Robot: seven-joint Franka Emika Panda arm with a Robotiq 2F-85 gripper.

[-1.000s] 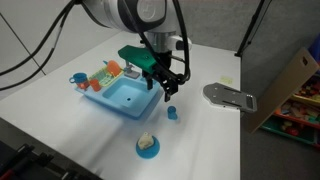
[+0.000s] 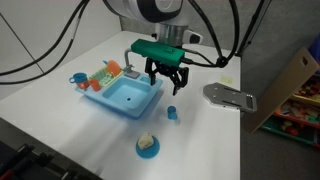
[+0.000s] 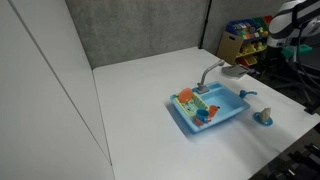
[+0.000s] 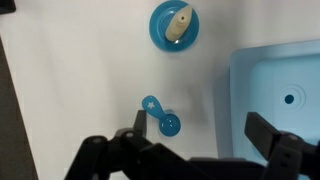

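Observation:
My gripper [image 2: 168, 78] hangs open above the table, between the blue toy sink and a small blue utensil, with nothing between its fingers. In the wrist view the blue utensil [image 4: 168, 122], with a star on its flat end, lies on the white table just beyond the fingers. A blue plate [image 2: 147, 149] carries a pale rounded object [image 4: 179, 22] toward the table's front. The blue sink [image 4: 237, 100] has an empty basin showing a drain, with a grey faucet [image 3: 209, 72] behind it.
Left of the basin, the sink's side holds an orange piece [image 3: 186, 94], a rack and a blue cup [image 2: 79, 78]. A metal tray [image 2: 229, 96] lies at the right. Bins of toys [image 2: 300, 105] stand off the table. The table's front right is clear.
The arm and open gripper have moved to the right and slightly up in the exterior view. The utensil, plate and sink have stayed where they were.

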